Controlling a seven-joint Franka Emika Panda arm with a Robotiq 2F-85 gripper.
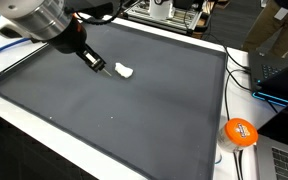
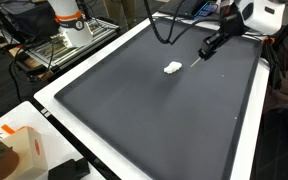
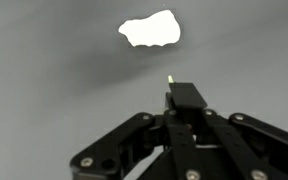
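A small white crumpled piece (image 1: 124,70), perhaps cloth or paper, lies on the dark grey board (image 1: 164,110). In the wrist view the same white piece (image 3: 151,28) is ahead of my gripper, a little to the left and apart from it. The gripper is shut on a thin, pale stick (image 3: 170,79), whose tip just pokes out past the black fingers. From the other side, the stick (image 2: 195,62) points down from the gripper (image 2: 203,53) towards the board. Whether its tip touches the surface is too small to tell.
A jar with an orange lid (image 1: 239,132) stands off the board's right side, near a laptop (image 1: 280,160). Cables run along that edge. Most of the board is bare.
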